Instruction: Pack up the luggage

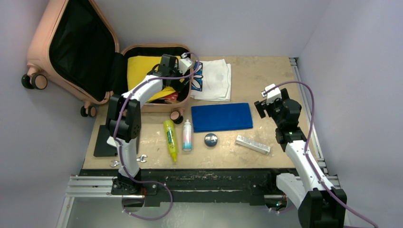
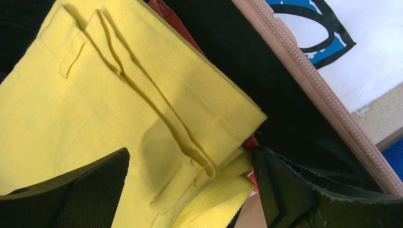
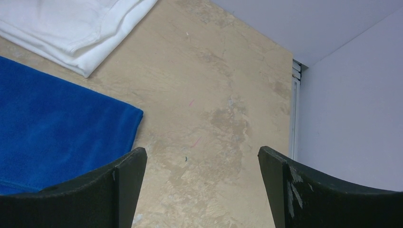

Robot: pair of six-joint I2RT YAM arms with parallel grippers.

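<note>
An open pink suitcase (image 1: 71,52) holds folded yellow cloth (image 1: 140,66) with red items beneath. My left gripper is low over the cloth's right end, fingers part open around its folded corner; whether it grips any cloth cannot be seen. My right gripper (image 1: 261,107) hangs open and empty above the table's right side, its fingers framing bare tabletop in the right wrist view.
On the table lie white printed cloth (image 1: 214,78), blue cloth (image 1: 222,117), a yellow bottle (image 1: 170,140), a white bottle (image 1: 187,137), a round tin (image 1: 210,139), a silver box (image 1: 253,144), a dark slab (image 1: 102,142) and a wrench (image 1: 141,158).
</note>
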